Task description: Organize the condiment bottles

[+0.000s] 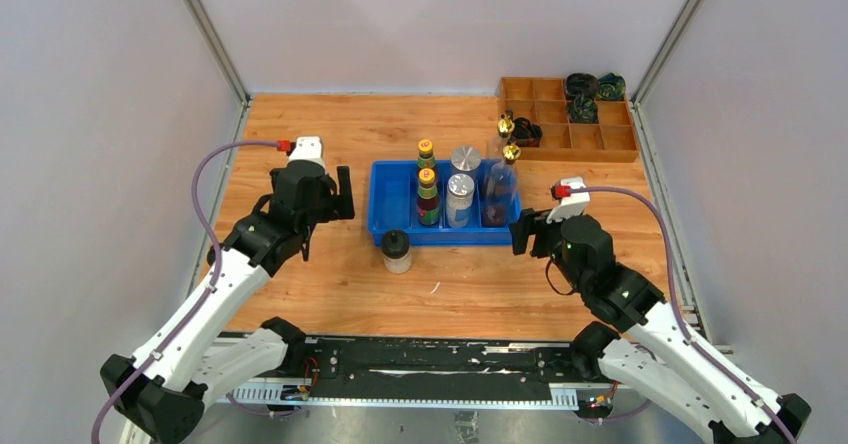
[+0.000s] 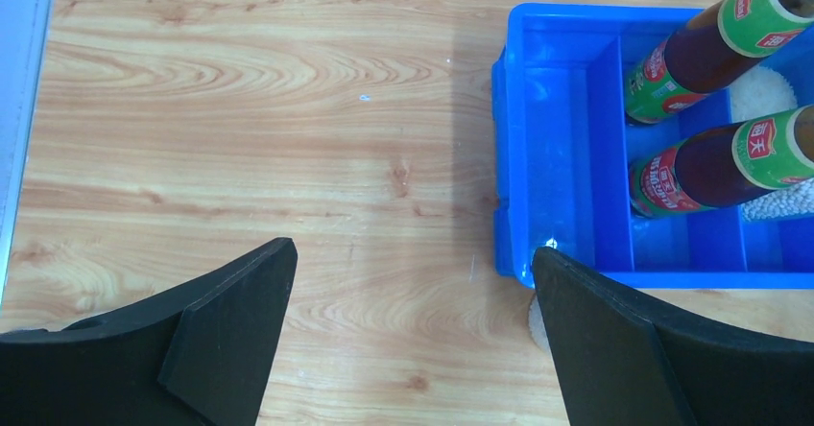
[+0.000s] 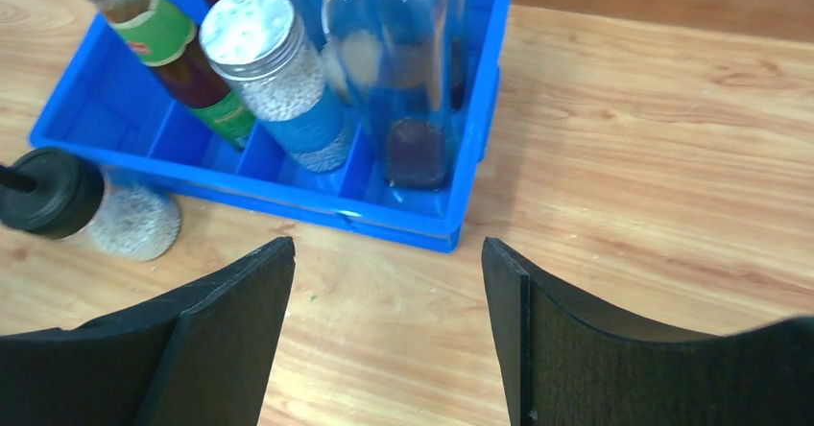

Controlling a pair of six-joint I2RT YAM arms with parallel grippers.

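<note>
A blue divided tray [image 1: 392, 236] lies mid-table, its leftmost compartment empty. Two yellow-capped sauce bottles [image 1: 428, 202] stand in the compartment beside that. Further right are two silver-lidded jars [image 1: 460, 206], then two clear gold-capped bottles [image 1: 498, 186] in the rightmost compartment. A black-lidded jar [image 1: 396, 252] of white grains stands on the table just in front of the tray's front-left corner; in the right wrist view that jar [image 3: 134, 220] is outside the rim. My left gripper hovers left of the tray, open and empty. Off the tray's front-right corner, my right gripper is open and empty.
A wooden compartment box [image 1: 600, 144] holding several dark items stands at the back right. Bare table [image 1: 470, 304] lies in front of the tray, and more is free to its left. Walls bound the table at the sides and back.
</note>
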